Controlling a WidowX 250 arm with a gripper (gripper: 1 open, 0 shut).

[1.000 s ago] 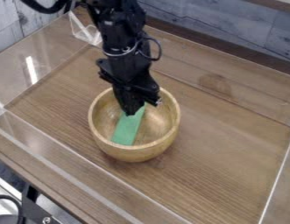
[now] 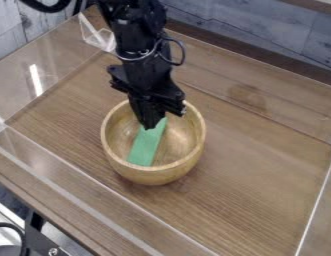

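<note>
A tan oval bowl [image 2: 185, 152] sits in the middle of the wooden table, with a green rectangular object [image 2: 145, 145] lying inside it. My black gripper [image 2: 144, 108] hangs over the back part of the bowl, near the upper end of the green object. Its lower end is dark, and I cannot tell whether it is open, shut or holding anything.
The table [image 2: 261, 200] is bare to the right, left and front. A wall edge runs along the back, and dark cables show at the lower left corner.
My gripper has risen slightly over the last second. The bowl and green object look nearly unchanged.
</note>
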